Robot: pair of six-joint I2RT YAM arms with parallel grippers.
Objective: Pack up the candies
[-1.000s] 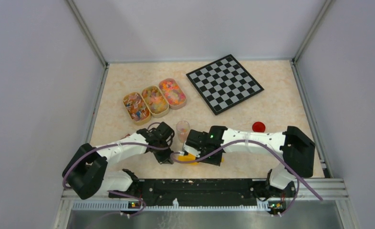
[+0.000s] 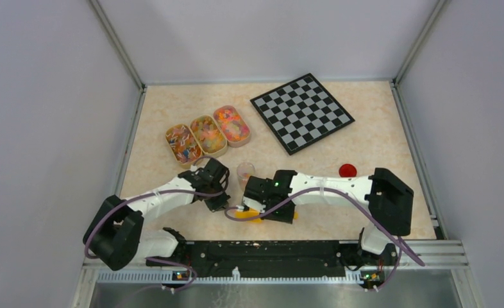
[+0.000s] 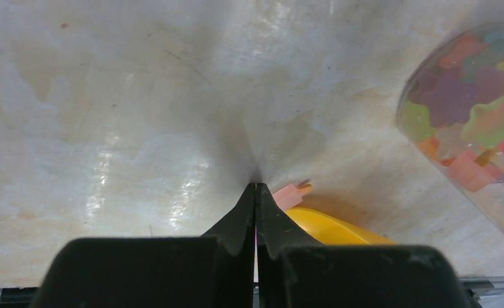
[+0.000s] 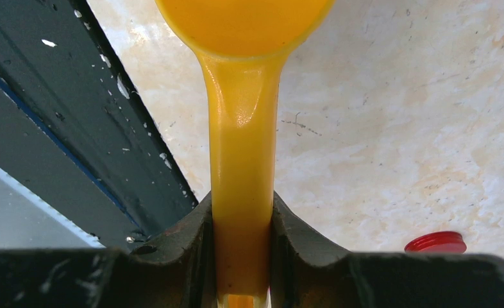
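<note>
In the right wrist view my right gripper is shut on the handle of a yellow scoop (image 4: 244, 122), and its bowl looks empty where it shows. My left gripper is shut, its tips low over the table. Right beside those tips appears a pink candy (image 3: 290, 196), partly hidden by the fingers; whether they touch it I cannot tell. The scoop's yellow rim (image 3: 329, 226) lies just past the candy. A clear jar (image 2: 245, 172) stands behind both grippers, with colourful star-shaped candies (image 3: 492, 119) inside.
Three open boxes of candies stand at the back left: left box (image 2: 184, 144), middle box (image 2: 209, 135), right box (image 2: 233, 124). A round red object (image 2: 347, 171) lies at the right. The checkered board (image 2: 302, 113) is at the back; bare table surrounds it.
My left gripper has shifted slightly left and back, away from the front edge. The right arm has slid a little left with the scoop still held. Boxes and jar have stayed put.
</note>
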